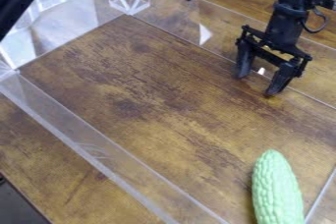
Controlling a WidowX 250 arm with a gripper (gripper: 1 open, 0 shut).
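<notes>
The black gripper [269, 66] is low over the wooden floor of the workspace [132, 100] at the upper right, its fingertips down near the surface. A small pale patch shows between or beside the fingers; whether they hold anything, and how far apart they stand, is unclear against the dark body. A light green corn-like toy [277, 191] lies at the lower right, apart from the gripper.
Clear plastic walls [92, 159] border the wooden area at the left, top and right. The middle and left of the floor are bare. A dark shape crosses the top left corner.
</notes>
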